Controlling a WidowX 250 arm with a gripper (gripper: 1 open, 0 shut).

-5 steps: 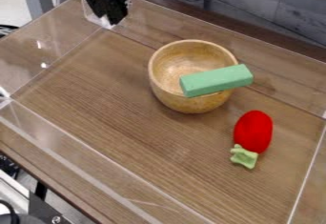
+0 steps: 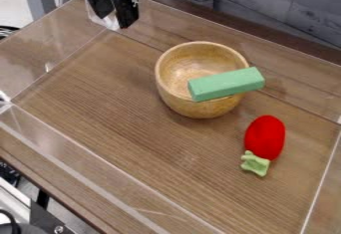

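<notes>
My black gripper is at the top left of the camera view, above a pale, whitish patch or object that it partly hides; its fingers appear apart. A tan bowl sits right of centre, with a green block lying across its right side. A red oval object lies at the lower right, with a small light-green piece just below it.
The wooden table is clear across the left, centre and bottom. A dark grey edge or wall runs along the upper right.
The gripper has shifted only slightly at the top left. The bowl, green block and red object stay where they were.
</notes>
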